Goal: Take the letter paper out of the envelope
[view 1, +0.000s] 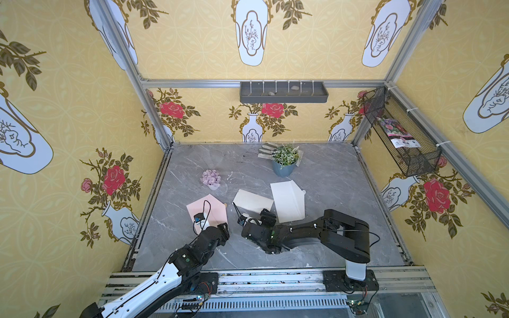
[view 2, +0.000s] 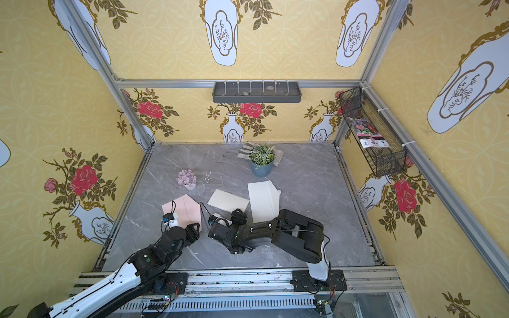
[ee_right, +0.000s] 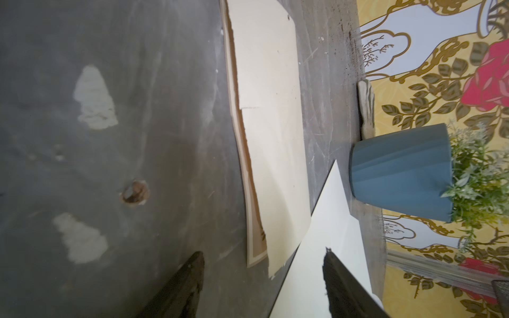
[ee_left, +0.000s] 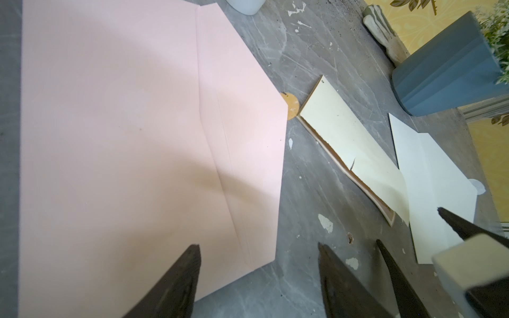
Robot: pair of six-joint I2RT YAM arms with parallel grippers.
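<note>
In the left wrist view a pink envelope (ee_left: 137, 132) lies flat on the table, with my left gripper over its lower edge, fingers apart and holding nothing. A cream envelope (ee_right: 273, 132), torn along one long edge with a lighter layer inside, lies near the middle beside a white envelope (ee_right: 318, 265). My right gripper hovers just short of the cream envelope, open with nothing between its fingers. Whether any letter paper is inside cannot be told.
A blue plant pot (view 1: 284, 168) in front of a grey glove stands at the back, and a small pink flower pot (view 1: 211, 180) is left of it. A wire basket (view 1: 403, 132) hangs on the right wall. The table's back right is clear.
</note>
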